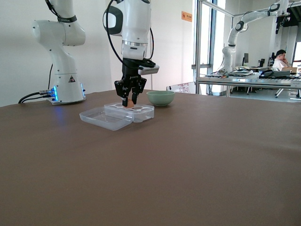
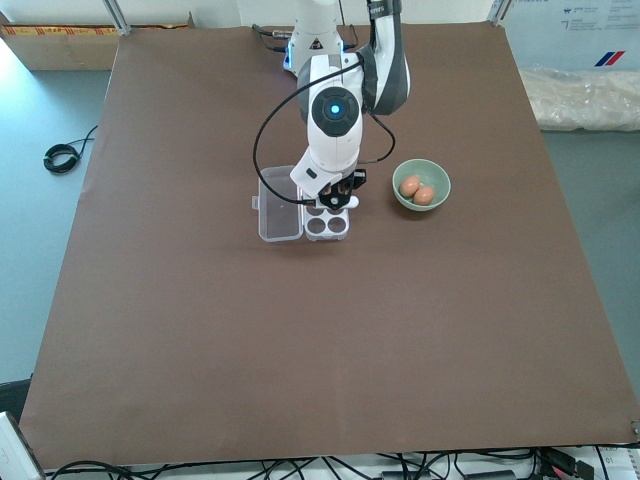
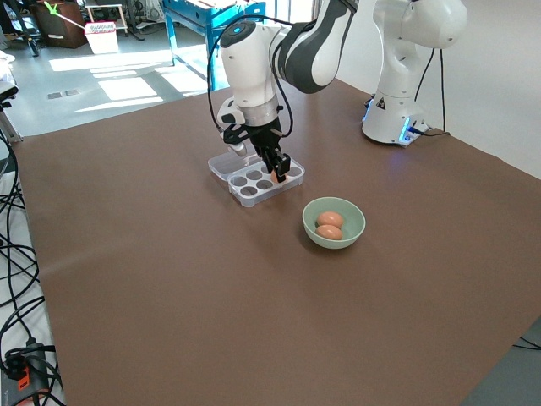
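My black gripper [image 1: 130,98] is low over a clear plastic egg box [image 2: 326,225], whose lid [image 2: 279,225] lies open beside the tray. In the top and right views a brown egg [image 3: 275,177] shows at the fingertips, inside the tray; whether the fingers hold it cannot be told. The other visible tray cups look empty. A pale green bowl [image 3: 333,240] [image 2: 421,201] with two brown eggs [image 3: 329,218] stands beside the box. The gripper hides part of the tray.
The brown table [image 2: 320,350] is largely bare toward the left camera. A white arm base [image 1: 66,87] stands behind the box, with hanging cables. Loose cables [image 3: 17,321] run outside the table edge.
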